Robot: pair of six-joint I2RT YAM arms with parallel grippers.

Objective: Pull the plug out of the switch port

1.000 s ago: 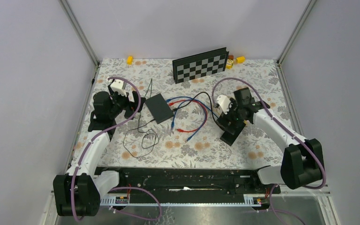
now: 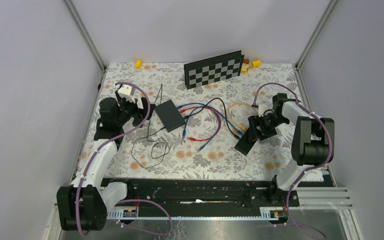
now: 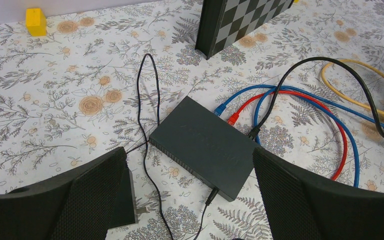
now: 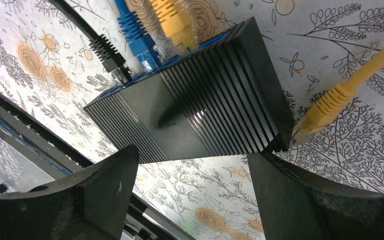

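The small ribbed black switch [image 4: 190, 110] has black [image 4: 111, 60], blue [image 4: 144, 50] and yellow [image 4: 177, 25] plugs along its upper side in the right wrist view; a loose-looking yellow plug [image 4: 322, 112] lies by its right end. My right gripper [image 2: 260, 127] is over the switch, fingers apart at the near side, nothing visible between them. My left gripper stands open near a larger black box [image 3: 205, 145] with blue, red and black cables.
A checkerboard [image 2: 212, 72] stands at the back, with yellow blocks [image 2: 138, 64] nearby. Thin black cables lie around the left gripper. The front middle of the table is fairly clear.
My right arm has moved right from over the middle of the switch and its cables toward the switch's right end. My left arm has not moved.
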